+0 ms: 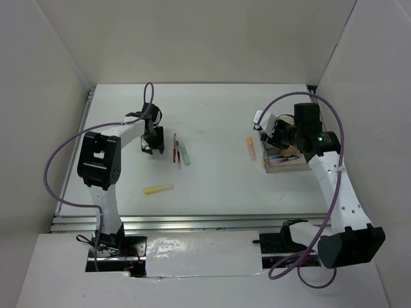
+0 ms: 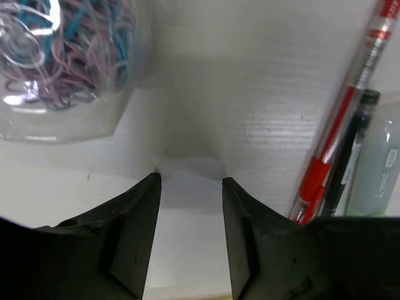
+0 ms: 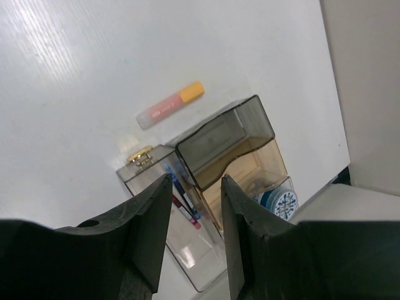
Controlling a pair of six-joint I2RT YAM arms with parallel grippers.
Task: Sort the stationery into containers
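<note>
My left gripper [image 1: 153, 151] is partly open low over the table's left side, nothing between its fingers. To its right lie a red pen [image 2: 353, 94], a black pen [image 2: 350, 153] and a pale green highlighter [image 2: 378, 165], side by side. A clear container of pink and blue clips or bands [image 2: 69, 56] stands at the upper left in the left wrist view. My right gripper, also partly open and empty, hangs above the clear divided organizer [image 3: 219, 140]. Pens [image 3: 182, 200] lie in one compartment; a blue-and-white round item [image 3: 281, 201] sits in another.
An orange-capped pink highlighter [image 3: 167, 106] lies on the table just left of the organizer. Nearer the front left is a yellow highlighter [image 1: 158, 189]. The middle of the table is bare.
</note>
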